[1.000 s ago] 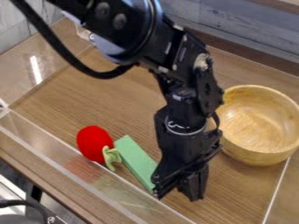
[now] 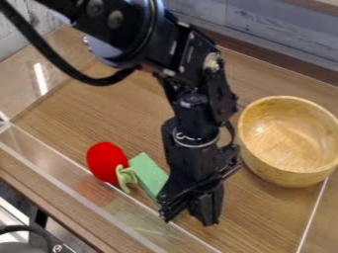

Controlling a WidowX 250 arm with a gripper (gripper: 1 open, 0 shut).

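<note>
The black gripper (image 2: 185, 203) hangs low over the wooden table near the front edge, shut, with nothing visible between its fingers. Just left of it lies a green block (image 2: 148, 174), partly hidden behind the gripper. A red round object (image 2: 106, 158) with a pale green part sits left of the block. A wooden bowl (image 2: 287, 138) stands to the right, behind the gripper.
Bare table (image 2: 79, 119) stretches at the back left. A clear low barrier runs along the front left, with cables at the lower left corner. A pale wall closes off the back.
The gripper and arm have moved slightly left, toward the green block, hiding more of it and leaving more space before the bowl.
</note>
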